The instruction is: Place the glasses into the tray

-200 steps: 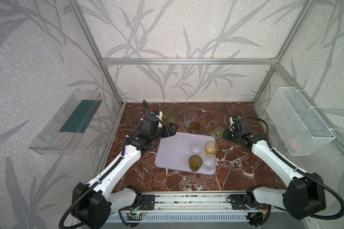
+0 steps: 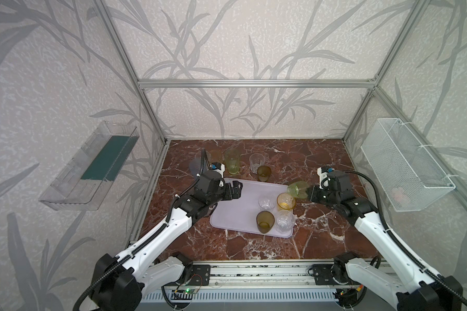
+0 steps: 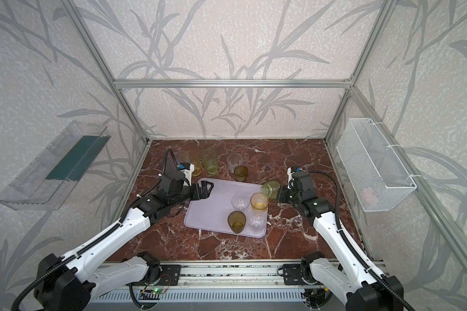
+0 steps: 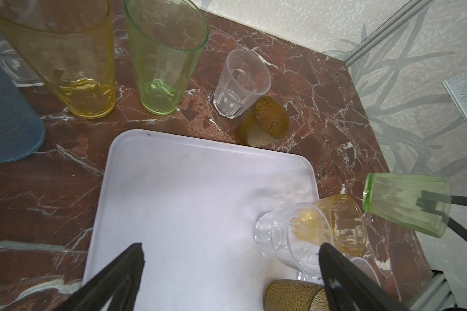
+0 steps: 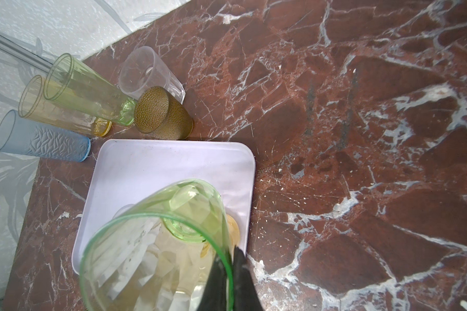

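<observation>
My right gripper is shut on the rim of a green glass (image 4: 404, 199), one finger inside its mouth. The glass lies tipped on its side in the air, base toward the lilac tray (image 2: 233, 212), at the tray's back right corner. On the tray's right part stand a clear glass (image 4: 272, 235), an amber glass (image 2: 286, 201), a brown textured glass (image 2: 265, 221) and another clear glass (image 2: 284, 220). Above the tray's left part, my left gripper is open and empty; its left half is bare.
Behind the tray stand a blue glass (image 5: 46, 137), a yellow glass (image 4: 83, 67), a tall green glass (image 4: 163, 62), a clear glass (image 4: 241, 80) and a brown glass (image 4: 264, 121). The marble table (image 5: 373, 171) right of the tray is free.
My right gripper has come forward, toward the tray's front, and slightly right with the green glass. The left arm has drawn back from the rear glasses over the tray.
</observation>
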